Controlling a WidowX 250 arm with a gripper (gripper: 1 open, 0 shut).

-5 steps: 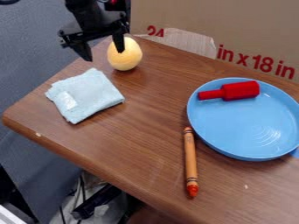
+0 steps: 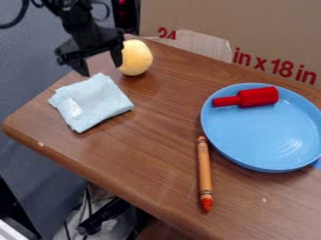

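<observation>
The black gripper (image 2: 98,65) hangs at the upper left of the table, its fingers pointing down and apart, with no object visible between them. A yellow ball (image 2: 135,57) sits just to its right, and a folded pale blue cloth (image 2: 90,101) lies below it.
A blue plate (image 2: 257,136) on the right holds a red rolling pin (image 2: 246,97). An orange crayon (image 2: 205,173) lies left of the plate. A cardboard box (image 2: 245,33) stands behind. The middle of the wooden table (image 2: 138,155) is clear.
The gripper has moved left and down, away from above the ball toward the cloth. The objects on the table look unmoved.
</observation>
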